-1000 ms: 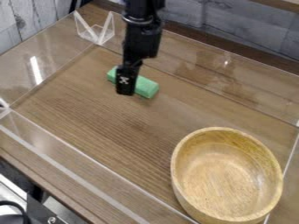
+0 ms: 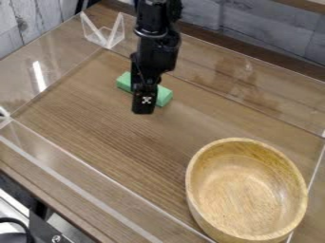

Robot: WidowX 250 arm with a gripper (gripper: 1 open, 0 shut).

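My black gripper (image 2: 143, 90) hangs over a green block (image 2: 158, 94) near the upper middle of the table, its fingers open and lowered around or just in front of the block. The block is partly hidden behind the gripper, so whether the fingers touch it is unclear.
A large round wooden bowl (image 2: 246, 190) fills the lower right of the wooden table. Clear plastic items lie at the top left and left edge. The lower left and upper right of the table are clear.
The gripper has moved a little toward the front and right since a second ago, now covering more of the green block.
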